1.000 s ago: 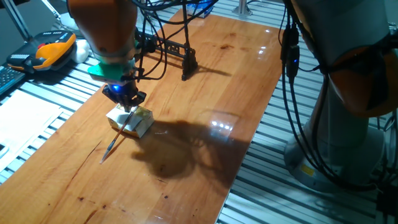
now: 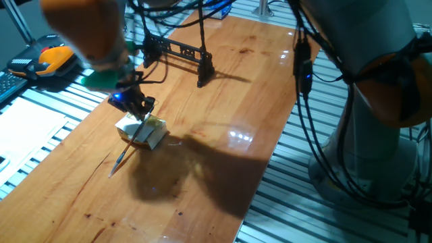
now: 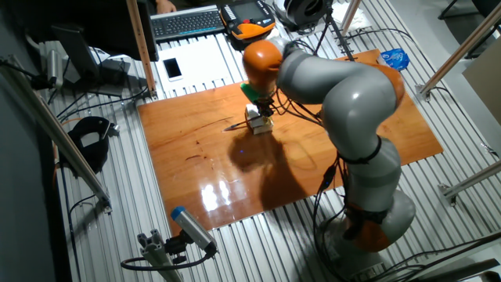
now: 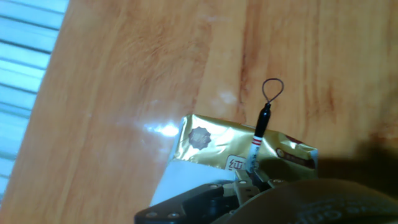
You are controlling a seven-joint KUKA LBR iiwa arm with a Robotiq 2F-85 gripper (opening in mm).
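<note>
A slim brush (image 2: 128,150) leans across a small white-and-gold box (image 2: 159,130), its pale tip down on the wooden table and its other end up over the box. In the wrist view the black end of the brush (image 4: 263,119), with a thin wire loop, sticks out past the fingers over the gold wrapper of the box (image 4: 208,140). My gripper (image 2: 145,113), tilted, is right above the box; its fingertips close in on the handle and look shut on it. The lower half of the brush is hidden in the wrist view by the gripper.
A black rack (image 2: 179,50) stands on the table behind the gripper, with cables hanging close by. Bare wood (image 3: 188,164) lies toward the front and the near side. A phone (image 3: 172,69) and a keyboard (image 3: 186,24) lie off the table.
The arm's wrist has swung to the left in exterior view 1 and the gripper has tilted. The box and the brush's lower tip have stayed in place; more of the brush's upper end shows.
</note>
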